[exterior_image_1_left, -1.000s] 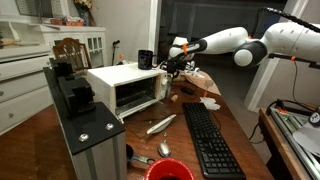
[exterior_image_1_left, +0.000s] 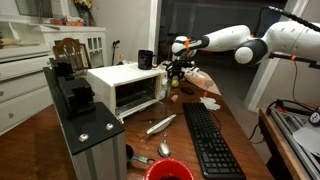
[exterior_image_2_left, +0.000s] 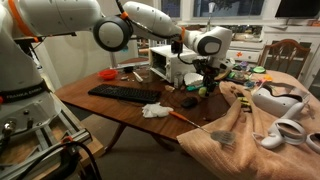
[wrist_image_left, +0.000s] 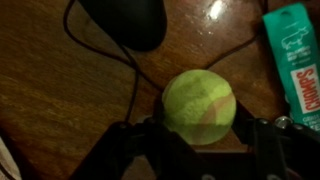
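A round, pale yellow-green object (wrist_image_left: 200, 107) sits between the dark fingers of my gripper, which is shut on it. Its top faces the wrist camera, and the tabletop beyond it carries a bright glare. In exterior view 2 my gripper (exterior_image_2_left: 206, 88) points down at the far part of the table, with the greenish object (exterior_image_2_left: 203, 92) at its tip. Exterior view 1 shows the gripper (exterior_image_1_left: 175, 78) small, beyond the white oven. Whether the object touches the tabletop is unclear.
In the wrist view, a black mouse-shaped thing (wrist_image_left: 130, 20) with thin cables lies beside the object, and a teal package (wrist_image_left: 298, 65) is at the right. A white oven (exterior_image_1_left: 125, 85), a black keyboard (exterior_image_1_left: 212, 140) and a red cup (exterior_image_1_left: 170, 170) occupy the table. Cloth (exterior_image_2_left: 240, 155) covers the near right.
My gripper has come slightly to the right in exterior view 1. Other things on the table look unmoved.
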